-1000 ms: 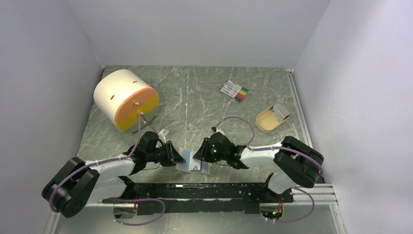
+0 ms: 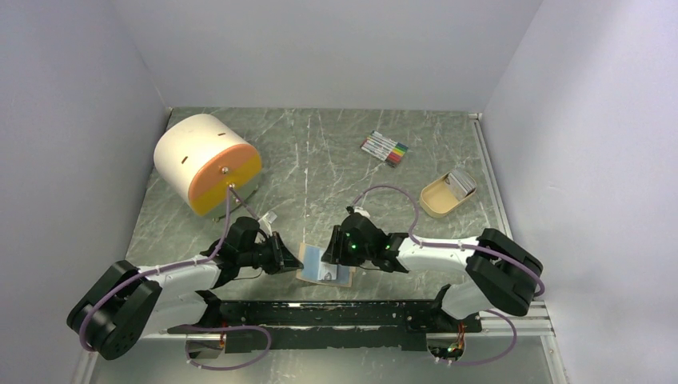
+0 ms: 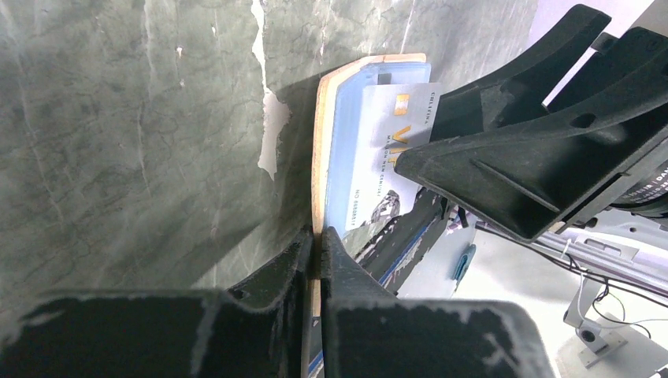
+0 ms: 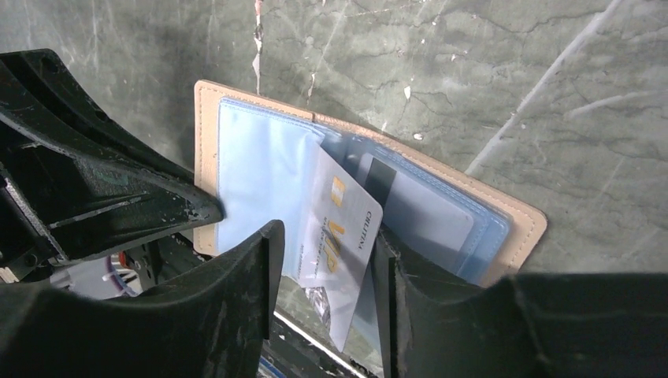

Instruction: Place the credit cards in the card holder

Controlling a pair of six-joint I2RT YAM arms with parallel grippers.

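Open on the table, the card holder [image 2: 313, 256] has tan edging and blue clear pockets. My left gripper is shut on its tan left edge. A white card [image 4: 346, 224] with gold "VIP" lettering stands tilted up from the holder, its lower part among the pockets; how deep it sits I cannot tell. My right gripper is open, its fingers on either side of this card, which lies against the right-hand finger [image 4: 384, 272]. Another pale card [image 4: 429, 213] shows inside the right-hand pocket.
At the right, a tan tray [image 2: 438, 198] contains several stacked cards [image 2: 461, 184]. Coloured markers [image 2: 384, 148] lie at the back, and a large cream and orange cylinder [image 2: 204, 160] occupies the back left. The table's middle is clear.
The holder has shifted slightly to the right, and my right gripper has moved a little the same way. My left gripper's fingers have come together at the holder's edge.
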